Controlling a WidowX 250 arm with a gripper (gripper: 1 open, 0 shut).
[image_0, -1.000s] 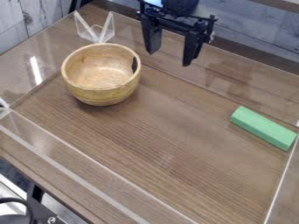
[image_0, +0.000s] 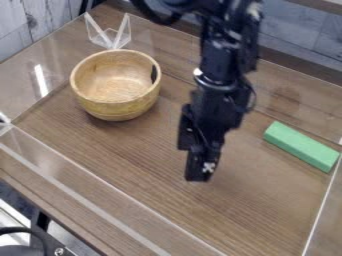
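My black gripper (image_0: 207, 150) hangs over the middle of the wooden table (image_0: 120, 200), pointing down, its fingers apart with nothing seen between them. A tan round bowl (image_0: 114, 85) stands at its upper left. A green block (image_0: 301, 145) lies to its right.
A small clear plastic holder (image_0: 110, 35) is at the back left, behind the bowl. The front of the table is clear. A dark cable or part (image_0: 20, 240) shows at the lower left corner.
My gripper has moved from the back of the table forward and down toward the middle, beside the bowl. The bowl and the green block have not moved.
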